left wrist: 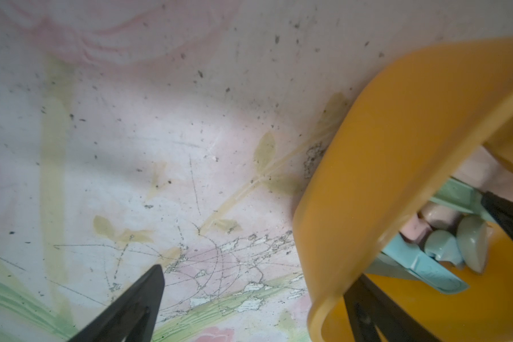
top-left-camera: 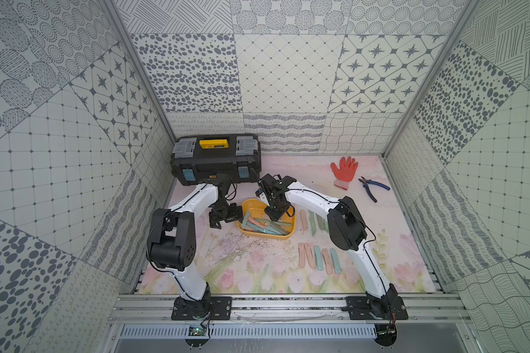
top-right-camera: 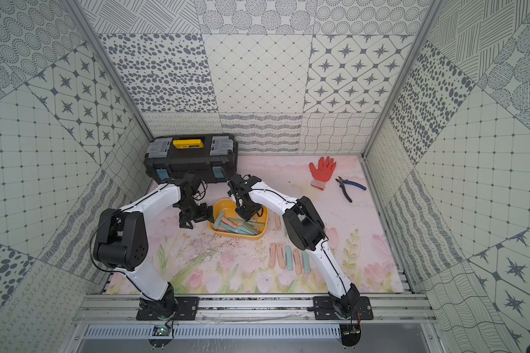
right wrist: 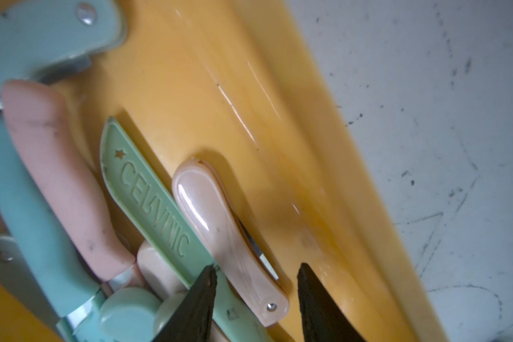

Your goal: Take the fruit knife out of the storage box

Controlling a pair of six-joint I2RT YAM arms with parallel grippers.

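The orange storage box (top-left-camera: 265, 235) holds several pink, teal and green fruit knives. In the right wrist view my right gripper hovers inside the box, open, its fingertips either side of the near end of a pink folding knife (right wrist: 222, 239), beside a green sheath (right wrist: 142, 193). In the left wrist view my left gripper stands open at the box's left wall (left wrist: 359, 159), mostly over the table.
A black toolbox (top-left-camera: 215, 158) stands at the back left. A red glove (top-left-camera: 344, 169) and pliers (top-left-camera: 374, 187) lie at the back right. More knives (top-left-camera: 318, 257) lie on the table right of the box. The front left is clear.
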